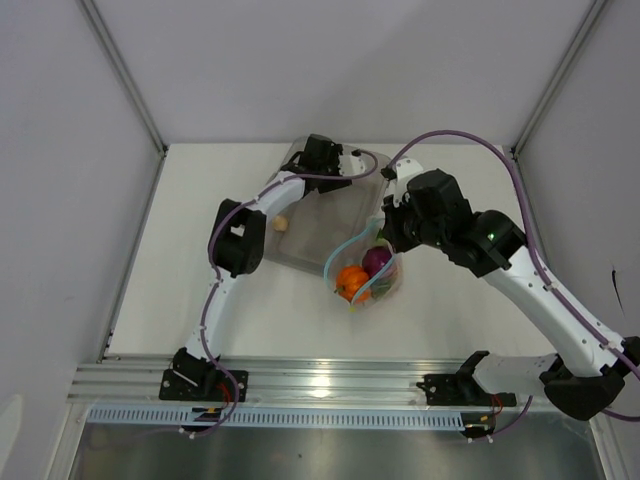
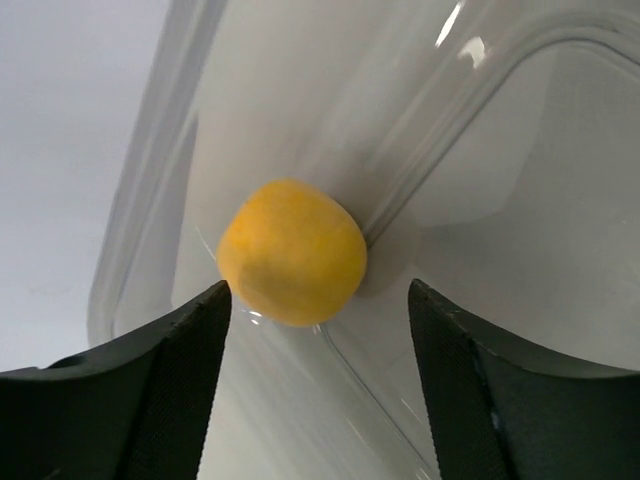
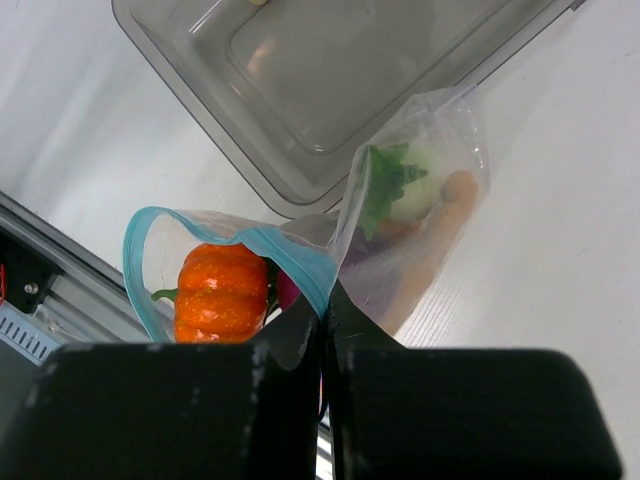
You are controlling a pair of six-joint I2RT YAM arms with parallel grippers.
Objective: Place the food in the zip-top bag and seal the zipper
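In the grey tray [image 1: 330, 225], my left gripper [image 1: 330, 178] is low at the far end, its fingers apart either side of a yellow round food [image 2: 292, 252] against the tray wall, not closed on it. A pale tan item [image 1: 281, 223] lies nearer. My right gripper is shut on the top edge of the zip bag [image 3: 420, 260], which holds a small orange pumpkin [image 3: 220, 295], a purple item [image 1: 377, 260], a pale green item with leaves [image 3: 410, 200] and an elongated tan item [image 3: 455, 205].
The white table [image 1: 170, 260] is clear to the left of the tray and right of the bag. A metal rail [image 1: 320, 370] runs along the near edge.
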